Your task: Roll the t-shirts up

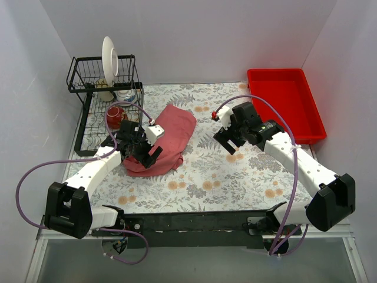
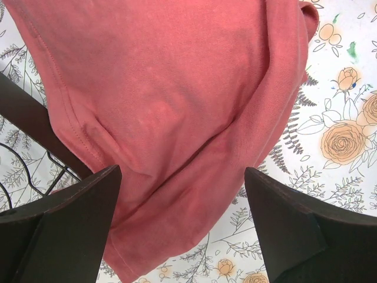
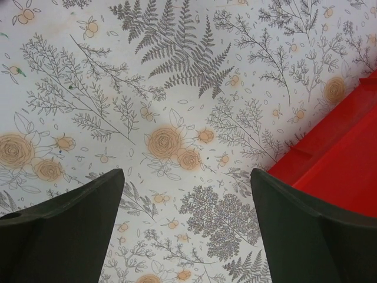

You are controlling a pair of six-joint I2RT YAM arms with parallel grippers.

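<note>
One red t-shirt lies rumpled on the flowered cloth, left of the table's middle, its long side slanting away from me. In the left wrist view the shirt fills most of the picture, with a fold running along its right side. Over the shirt's near part hovers my left gripper, open, with its fingers apart and no fabric held between them. My right gripper stands open above bare cloth, well right of the shirt. Only the printed pattern shows between its fingers.
A black wire dish rack with plates and a red mug stands at the left, its edge close against the shirt. At the back right sits a red bin. Patterned cloth lies clear across the middle and front.
</note>
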